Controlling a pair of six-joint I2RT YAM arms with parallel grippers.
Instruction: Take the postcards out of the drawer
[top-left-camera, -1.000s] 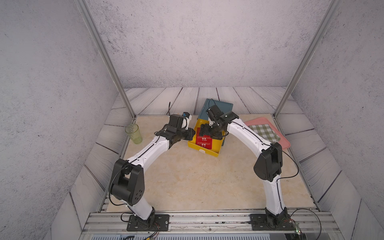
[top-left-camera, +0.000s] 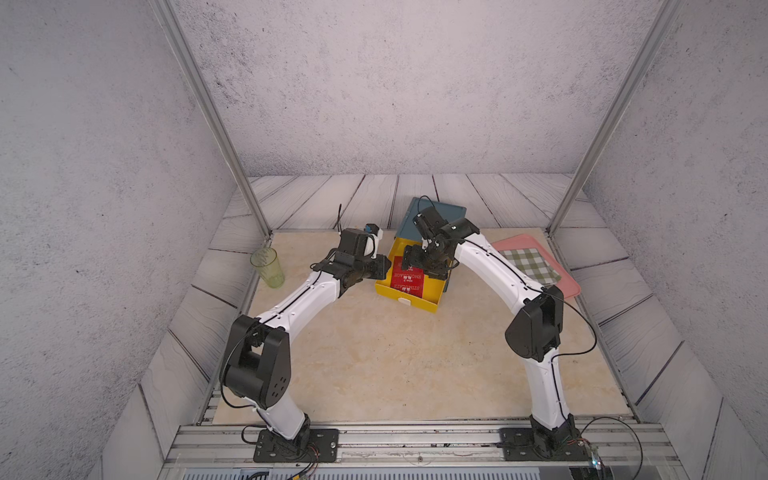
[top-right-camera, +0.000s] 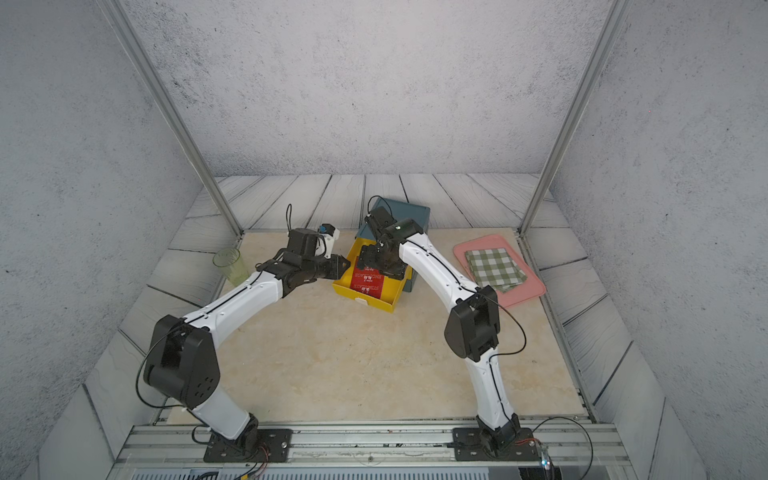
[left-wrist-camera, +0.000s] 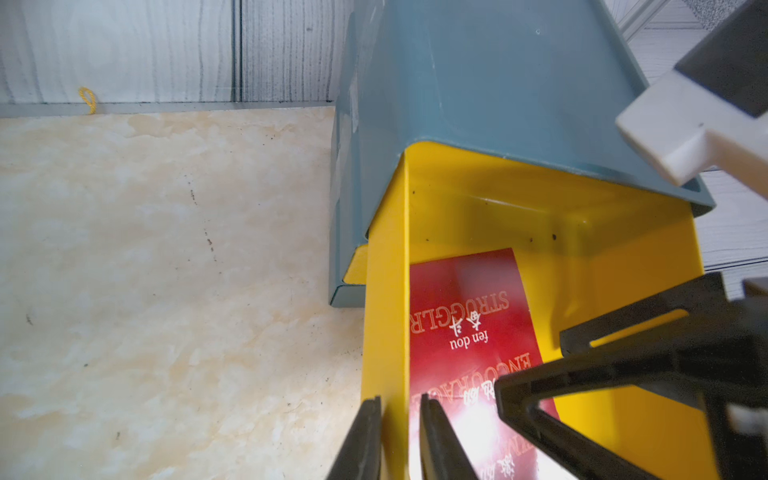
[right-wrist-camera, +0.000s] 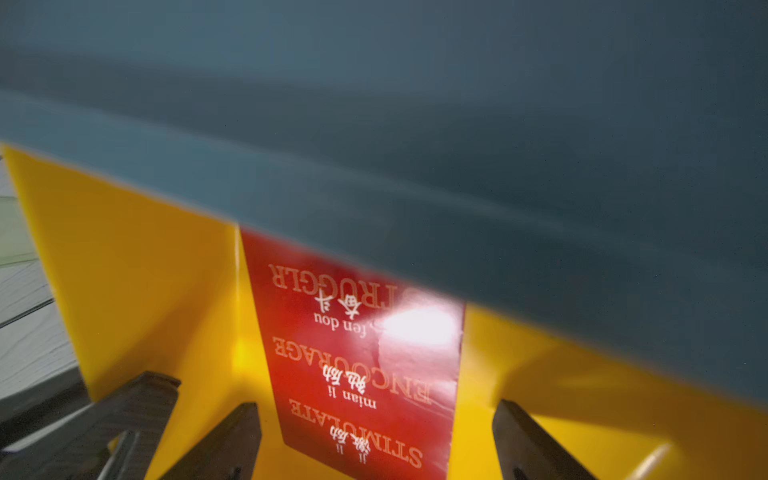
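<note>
A yellow drawer sticks out of a blue-grey box. Red postcards lie flat inside it, printed with white and pale lettering, seen close in both wrist views. In the left wrist view my left gripper is shut on the drawer's left wall. My right gripper is open inside the drawer, its fingers either side of the postcards, under the box's blue front edge that hides their far part in the right wrist view.
A green glass stands at the left. A pink tray with a checked cloth is at the right. The table's front is clear. The two gripper bodies are close together over the drawer.
My right gripper has shifted very slightly over the drawer. The left gripper and drawer look unmoved.
</note>
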